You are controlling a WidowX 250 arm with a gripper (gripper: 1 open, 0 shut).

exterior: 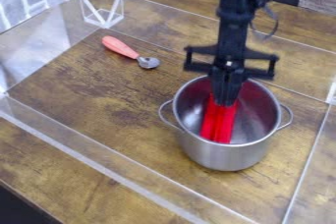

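Observation:
A steel pot [223, 149] with two loop handles stands on the wooden table, right of centre. A red object [214, 122] lies inside it, now pointing toward the front and back. My black gripper [226, 85] is over the pot, blurred, its tip at the red object's upper end. I cannot see clearly whether anything is between its fingers.
A pink-handled tool with a round metal head [125, 53] lies at the upper left. Clear plastic edging runs along the left and front of the table [79, 159]. The left middle of the table is bare.

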